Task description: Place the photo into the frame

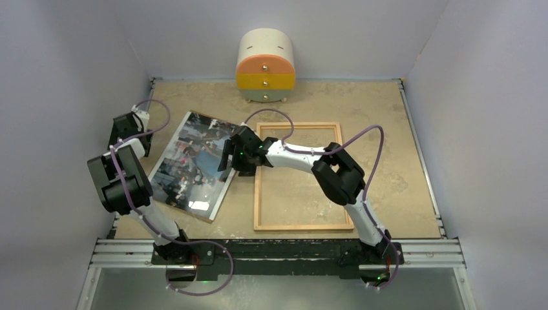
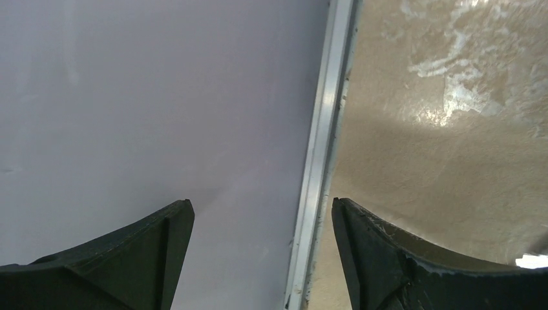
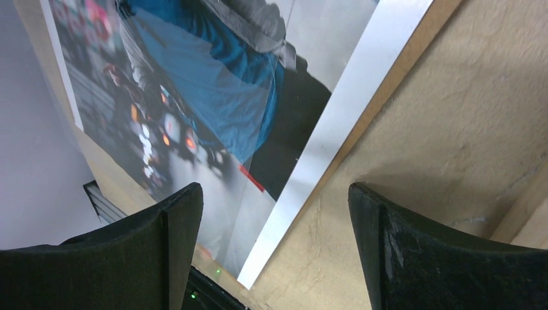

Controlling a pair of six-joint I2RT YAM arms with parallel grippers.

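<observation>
The photo [image 1: 184, 165], a glossy crowd picture on a wood-edged panel with white borders, lies slanted on the left of the table. To its right rests the empty light-wood frame [image 1: 258, 203]. My right gripper is open over the photo's right edge; one finger is on the picture side and the other over the table beside it, with the white border [image 3: 336, 119] running between. Whether either finger touches the panel cannot be told. Left of the photo, near the side wall, my left gripper is open with nothing between its fingers.
A metal rail [image 2: 316, 155] runs along the base of the left wall, close below my left gripper. At the back stands a small drawer cabinet [image 1: 265, 64] in orange, yellow and green. The table right of the frame is clear.
</observation>
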